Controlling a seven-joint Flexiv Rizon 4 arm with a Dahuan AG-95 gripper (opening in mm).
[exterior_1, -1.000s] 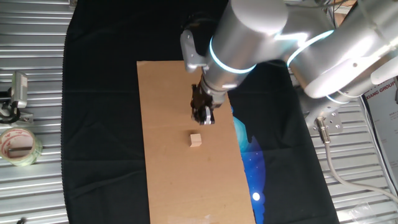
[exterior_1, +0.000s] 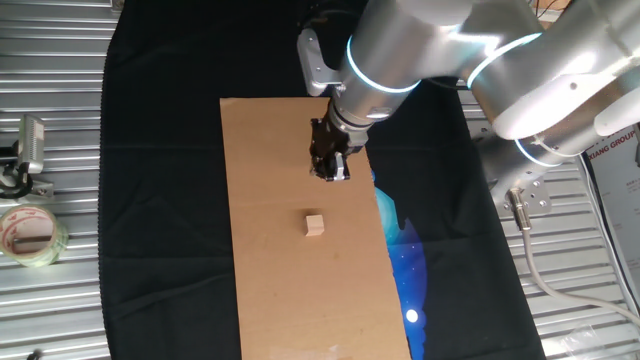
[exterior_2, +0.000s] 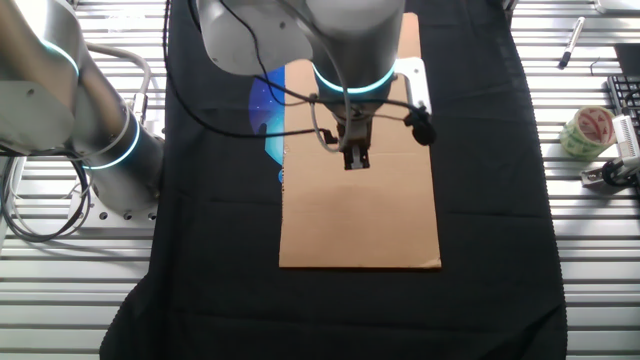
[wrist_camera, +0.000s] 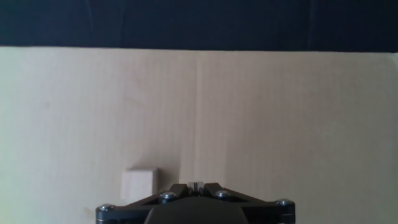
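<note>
A small pale wooden cube (exterior_1: 315, 225) rests on the brown cardboard sheet (exterior_1: 290, 290). In exterior view 1 my gripper (exterior_1: 331, 178) hangs above the cardboard, farther up the picture than the cube and apart from it. From the wrist camera the cube (wrist_camera: 140, 184) appears at the lower left, beside my gripper. Its fingertips meet in the middle, with nothing seen between them. In exterior view 2 the arm and gripper (exterior_2: 356, 164) block the sight of the cube.
Black cloth (exterior_1: 170, 200) surrounds the cardboard. A shiny blue sheet (exterior_1: 408, 270) pokes out from the cardboard's right side in exterior view 1. On the slatted metal table at far left lies a tape roll (exterior_1: 33, 236). Most of the cardboard is bare.
Over the last second my gripper has shifted slightly up the picture in exterior view 1, farther from the cube. The cube has stayed where it was.
</note>
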